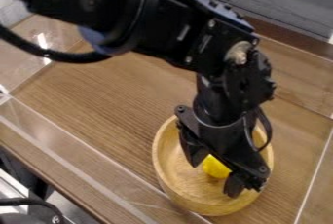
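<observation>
A shallow tan bowl [176,184] rests on the wooden table near the front right. My black gripper [215,159] is down inside it, open, its fingers on either side of a small yellow object [217,168], which is partly hidden by them. Whether the fingers touch it I cannot tell.
The wooden tabletop [97,101] is clear to the left of the bowl. A raised wooden edge runs along the back right. Black cables hang at the left and lower left, and clear edging borders the table's left side.
</observation>
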